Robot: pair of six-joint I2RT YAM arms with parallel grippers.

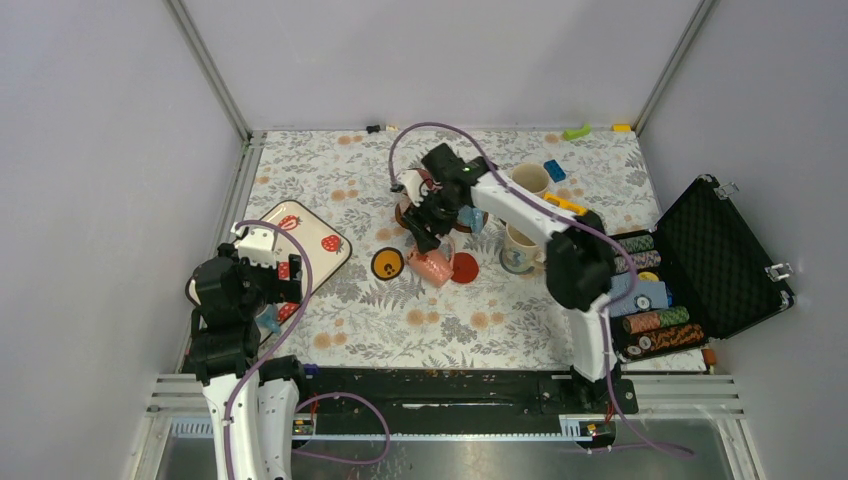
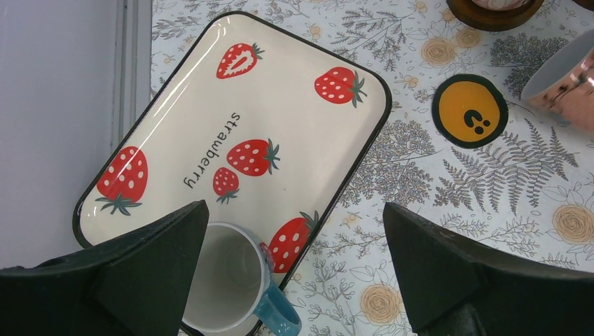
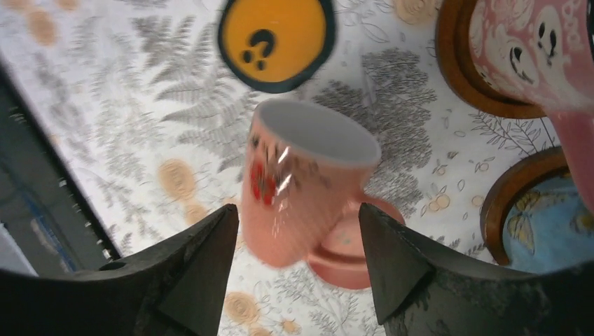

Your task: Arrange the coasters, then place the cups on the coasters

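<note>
A pink cup [image 1: 432, 268] lies tipped on its side between the yellow coaster [image 1: 387, 264] and the red coaster [image 1: 465, 267]. In the right wrist view the mouth of the cup [image 3: 308, 182] faces the yellow coaster [image 3: 277, 42], with its handle to the right. Right beside the cup, in the top view, is my right gripper [image 1: 425, 238]. Its fingers [image 3: 199, 259] stand apart, one toward each side of the cup; whether they touch it I cannot tell. Over the strawberry tray [image 2: 280, 168], my left gripper is open and empty.
A blue-handled cup [image 2: 224, 280] rests on the tray beneath the left gripper. Behind the right arm are cups on brown coasters, partly hidden, and a white cup [image 1: 523, 248]. An open case [image 1: 650, 300] stands at the right. The front middle of the table is clear.
</note>
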